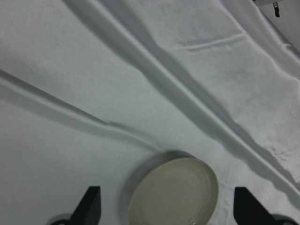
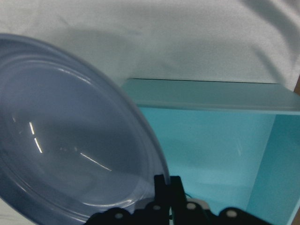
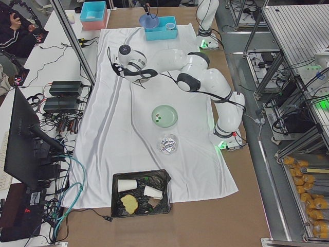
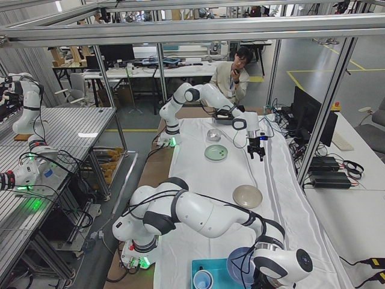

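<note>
My right gripper is shut on the rim of a translucent blue bowl (image 2: 70,131), held tilted at the edge of a light-blue bin (image 2: 211,96) that has a small cup (image 4: 202,280) in it. My left gripper stands open above a beige plate (image 1: 173,190) on the white cloth, with nothing between its fingers; in the camera right view it is a dark shape (image 4: 255,147).
A green plate (image 3: 164,116), a clear crinkled container (image 3: 167,144) and a black tray (image 3: 117,206) with white and yellow items lie on the cloth. A monitor and cables line one side.
</note>
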